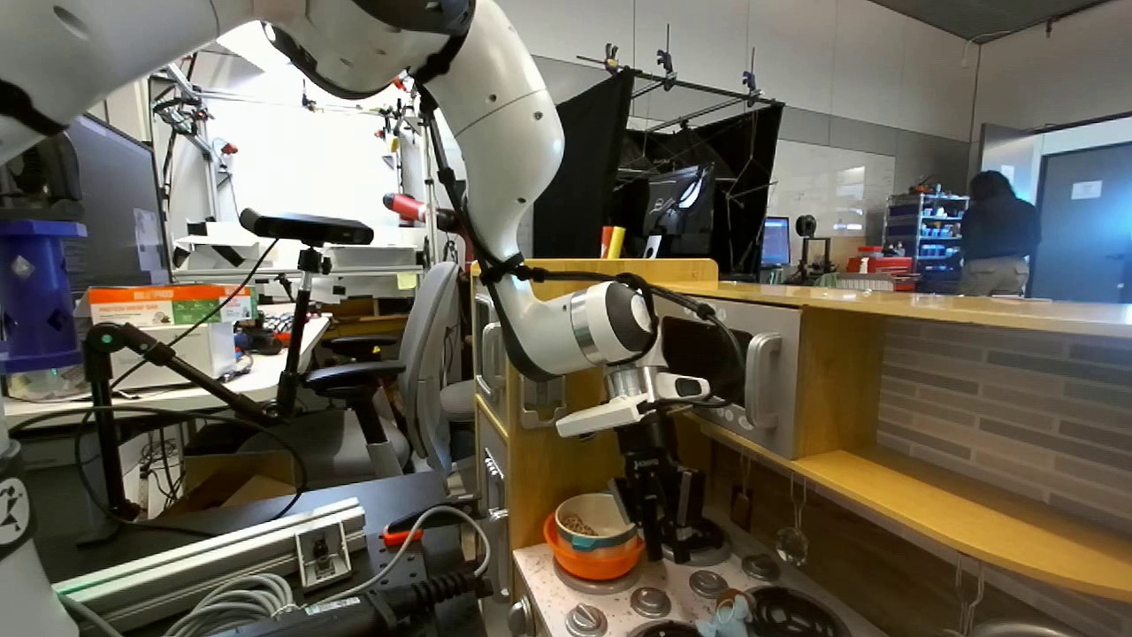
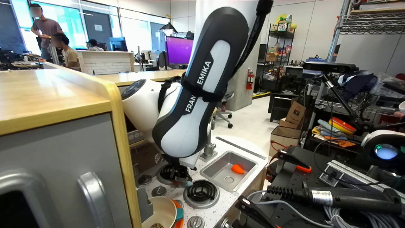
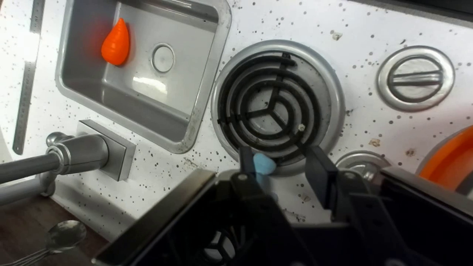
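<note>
In the wrist view my gripper stands open, a gap showing between its two dark fingertips. A small light-blue object [image 3: 264, 164] appears beside the left fingertip, over the near edge of a round burner [image 3: 326, 84]; the fingers hide its lower part. Exterior view 1 has the gripper [image 1: 666, 547] pointing down over the stovetop, to the right of the bowls. The light-blue object [image 1: 727, 617] lies lower and to the right there, apart from the fingers.
A cream bowl [image 1: 606, 516] sits inside an orange bowl [image 1: 590, 566] beside the gripper. The sink [image 3: 186, 128] holds an orange, teardrop-shaped object [image 3: 116, 43]. A faucet [image 3: 84, 154] rises next to it. The wooden shelf [image 1: 960, 522] bounds the stove's back.
</note>
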